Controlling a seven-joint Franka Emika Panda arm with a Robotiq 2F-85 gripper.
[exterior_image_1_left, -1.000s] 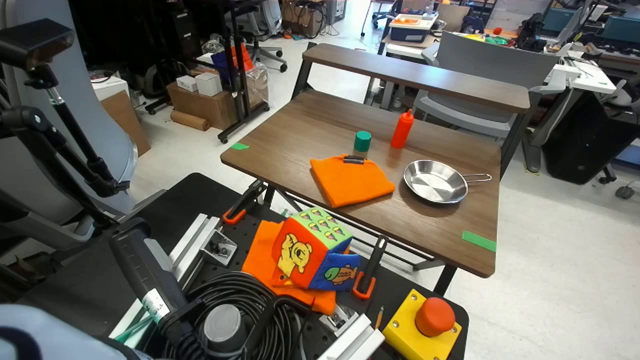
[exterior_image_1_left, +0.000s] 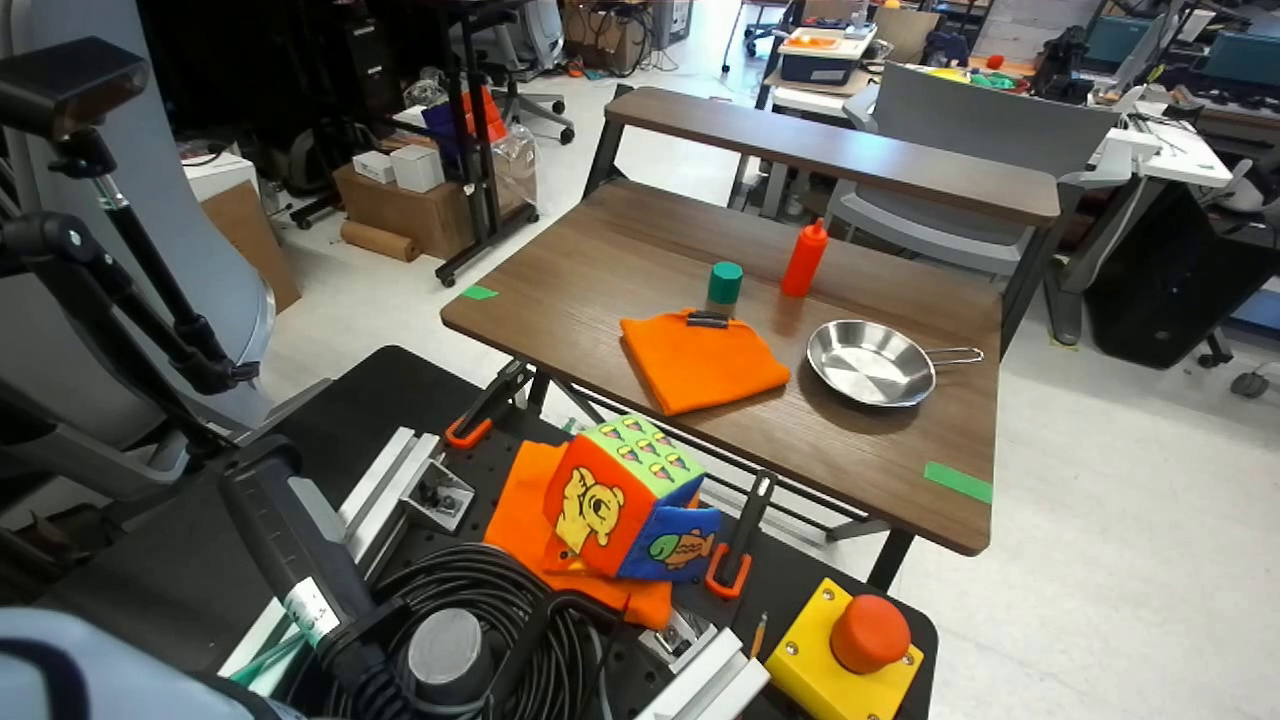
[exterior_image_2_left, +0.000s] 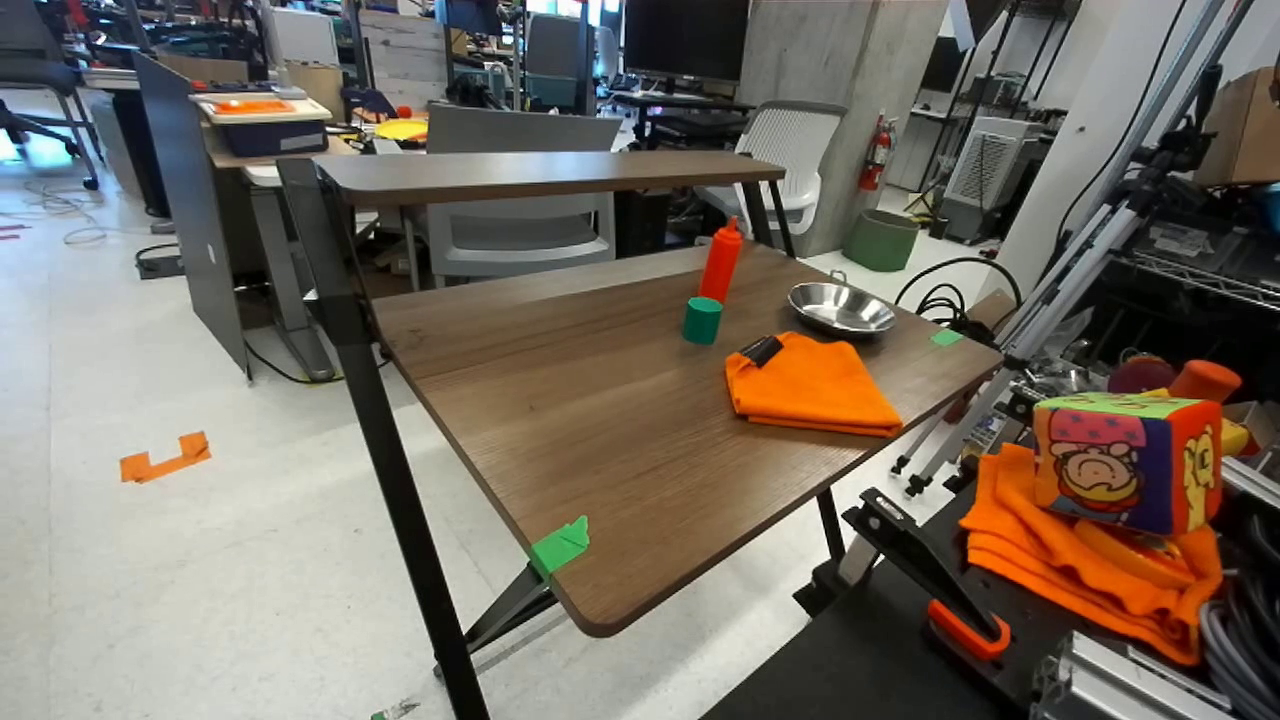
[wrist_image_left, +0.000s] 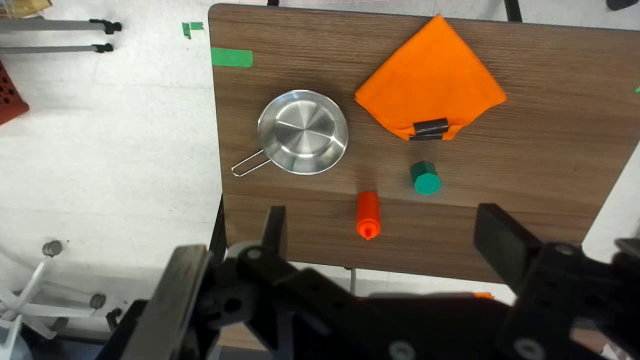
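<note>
My gripper stands open high above the table in the wrist view, its dark fingers wide apart and holding nothing. Below, between the finger lines, a red squeeze bottle (wrist_image_left: 368, 211) stands on the wood. A green cup-like piece (wrist_image_left: 426, 178) is beside it; in exterior view 2 the green piece (exterior_image_2_left: 702, 320) stands in front of the bottle (exterior_image_2_left: 721, 260). A folded orange cloth (wrist_image_left: 433, 78) carries a black clip (wrist_image_left: 429, 128) at one corner. The steel pan (exterior_image_1_left: 872, 362) rests at the table's right, handle pointing outward. Neither exterior view shows my gripper.
A raised shelf (exterior_image_1_left: 828, 150) runs along the table's far edge. Green tape (exterior_image_1_left: 959, 482) marks table corners. On the black bench in front lie a soft picture cube (exterior_image_1_left: 624, 498), clamps and coiled cable. The table's left end is bare.
</note>
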